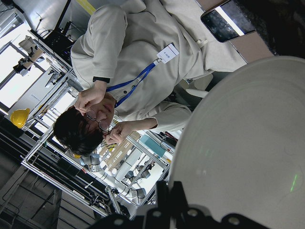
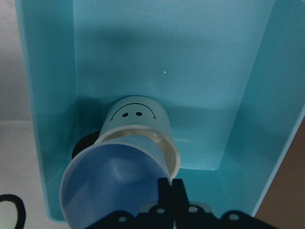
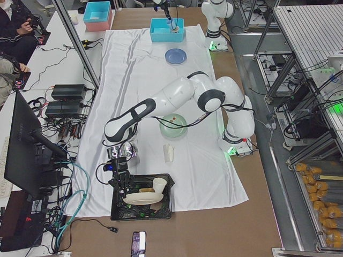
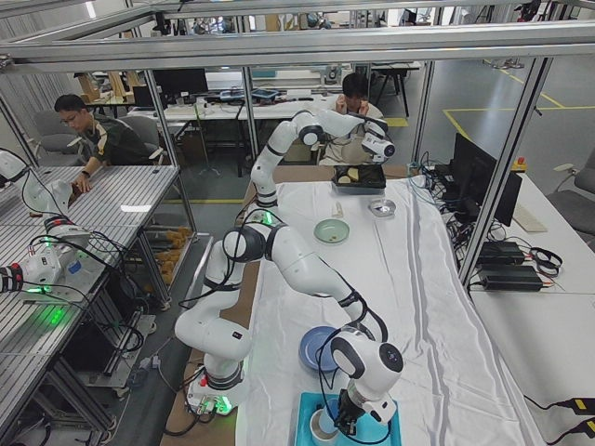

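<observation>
A cream oval dish point(image 3: 140, 198) is tilted up at the black crate point(image 3: 119, 213), with my left gripper shut on its rim; it fills the right of the left wrist view. A cream cup point(image 3: 159, 184) stands in the crate. In the blue bin point(image 2: 167, 57), my right gripper is shut on the rim of a blue cup point(image 2: 112, 179), which overlaps a cream cup with a smile drawing point(image 2: 136, 112).
A blue plate point(image 3: 175, 55), a green plate point(image 3: 173, 120) and white slender items point(image 3: 168, 153) lie on the white cloth. A phone point(image 3: 138, 242) lies beyond the crate. The middle of the cloth has free room.
</observation>
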